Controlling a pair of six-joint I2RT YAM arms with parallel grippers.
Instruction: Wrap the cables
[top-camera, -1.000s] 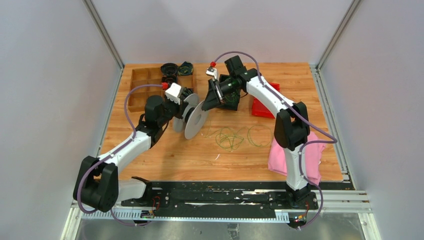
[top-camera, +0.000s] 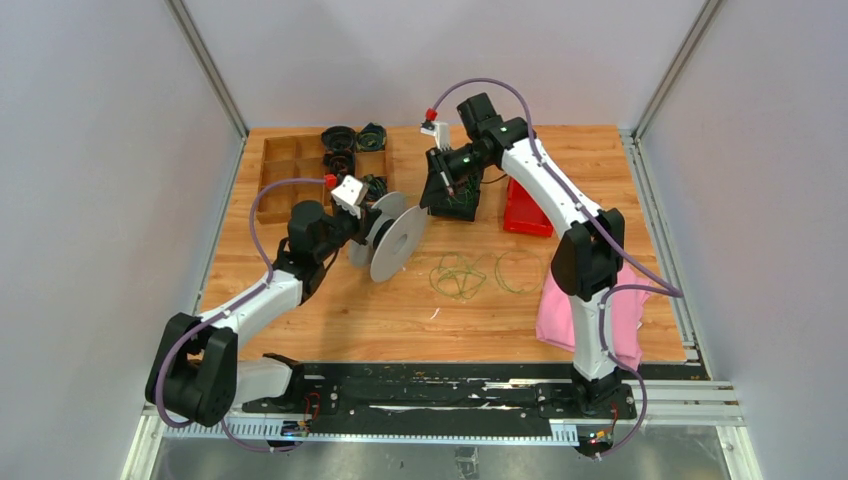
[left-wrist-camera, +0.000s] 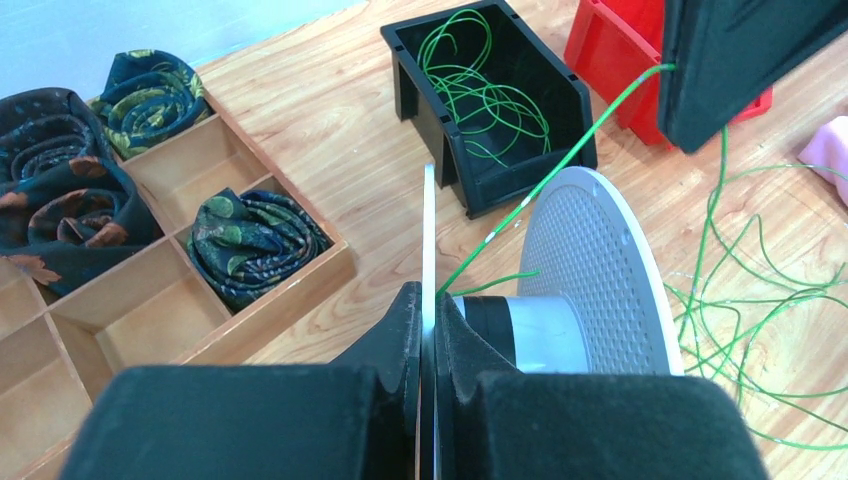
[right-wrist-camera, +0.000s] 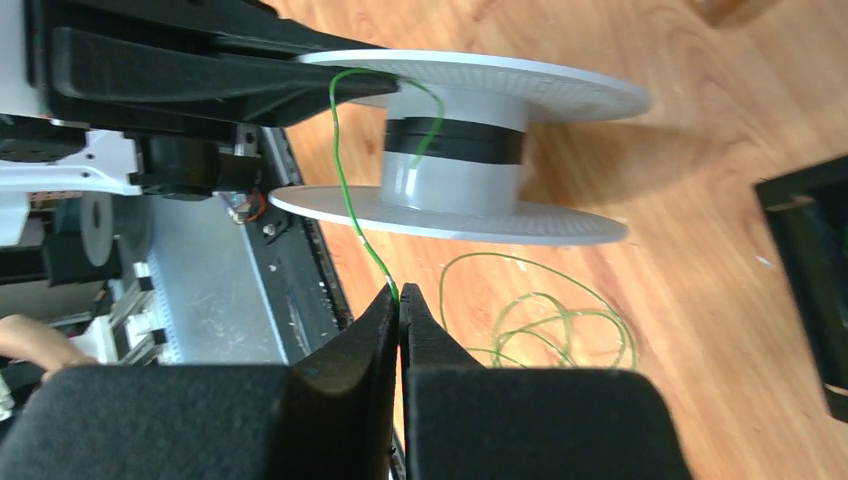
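Observation:
The grey spool (top-camera: 397, 244) is held above the table with its hub sideways, a black band (right-wrist-camera: 455, 140) around the hub. My left gripper is shut on one flange (left-wrist-camera: 429, 230), which shows edge-on between its fingers. The green cable (left-wrist-camera: 585, 140) runs from beside the left fingertips up to my right gripper, which is shut on it. A short stretch of cable (right-wrist-camera: 432, 125) bends over onto the hub. Loose loops of the same cable (top-camera: 458, 276) lie on the table right of the spool.
Behind the spool stand a black bin (left-wrist-camera: 455, 130) holding green cable and a red bin (top-camera: 527, 210). A wooden divided box (top-camera: 290, 165) with rolled dark cloths is at the back left. Pink cloth (top-camera: 555, 315) lies at the right; the front middle is clear.
My right gripper has moved back and slightly right, away from its earlier place by the near flange. The left arm and the spool have barely shifted.

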